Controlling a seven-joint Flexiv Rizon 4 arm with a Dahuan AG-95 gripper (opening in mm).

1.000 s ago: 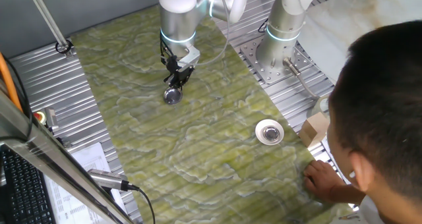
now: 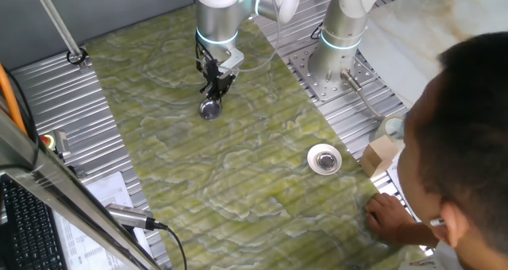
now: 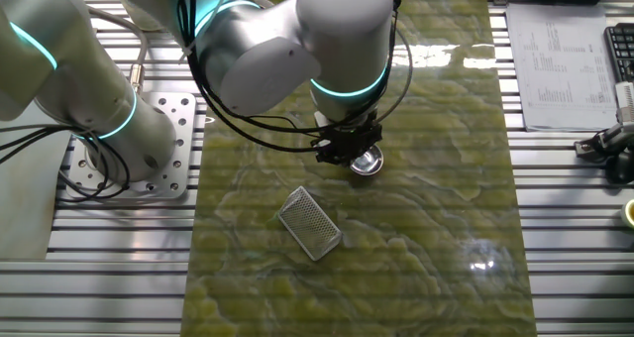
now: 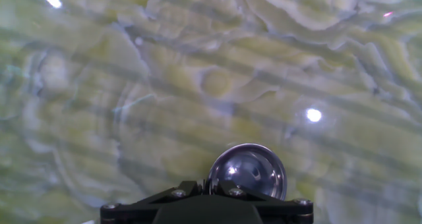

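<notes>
A small shiny round metal bowl (image 2: 210, 109) is at my gripper (image 2: 214, 97), over the far part of the green marbled mat. In the wrist view, the fingers of the gripper are together at the left rim of the bowl (image 4: 254, 171), which sticks out to their right. The rim seems pinched between the fingertips, though the exact contact is partly hidden by the black finger links. Exterior view 2 has the same bowl (image 3: 368, 161) beside the gripper's tip. Whether its base touches the mat, I cannot tell.
A white dish (image 2: 314, 168) with a round metal piece in it stands on the mat's right side. A perforated metal grater (image 3: 310, 224) lies near my gripper. A person's hand (image 2: 387, 217) rests at the mat's right edge. The mat's middle is mostly clear.
My gripper and the metal bowl have shifted together slightly, up and to the right in exterior view 1. The person's head has moved a little; the dish has stayed put.
</notes>
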